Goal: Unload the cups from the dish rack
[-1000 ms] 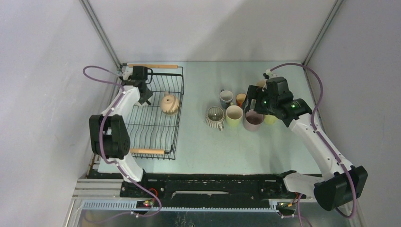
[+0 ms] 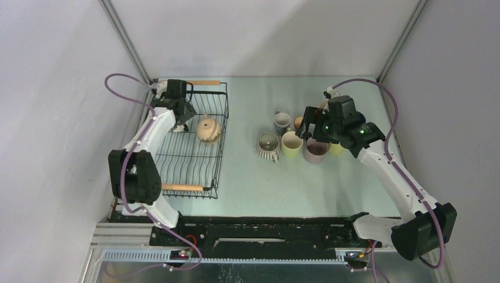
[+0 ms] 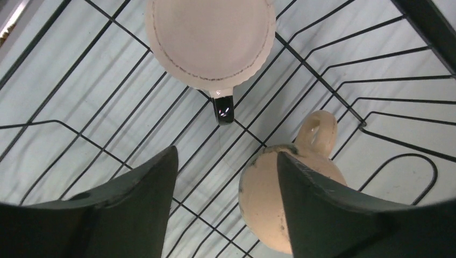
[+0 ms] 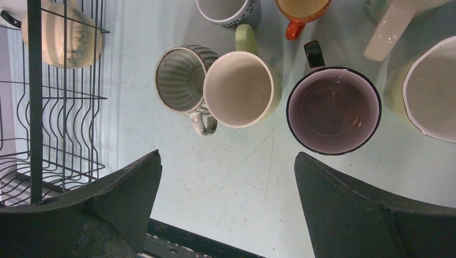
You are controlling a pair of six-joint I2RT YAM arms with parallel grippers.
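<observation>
In the dish rack [image 2: 188, 155] are two cups. The pale one with a black-tipped handle [image 3: 211, 40] stands bottom up on the wires; from above my left gripper [image 2: 187, 120] mostly covers it. The round beige cup [image 2: 208, 130] lies to its right, its loop handle [image 3: 317, 131] showing in the left wrist view. The left gripper is open over the rack, its fingertips just below the black handle end in that view, nothing between them. My right gripper [image 2: 303, 124] stands open over the cups on the table, holding nothing.
Several cups are grouped on the table: a striped cup [image 4: 180, 80], a cream cup [image 4: 239, 88], a mauve cup [image 4: 333, 110], a small orange cup [image 4: 304, 11] and others. Bare table [image 2: 283, 191] lies in front of them. A wooden handle [image 2: 183, 187] edges the rack's front.
My left gripper has shifted slightly over the pale cup. The rack and the beige cup have shifted slightly left. My right arm has hardly moved.
</observation>
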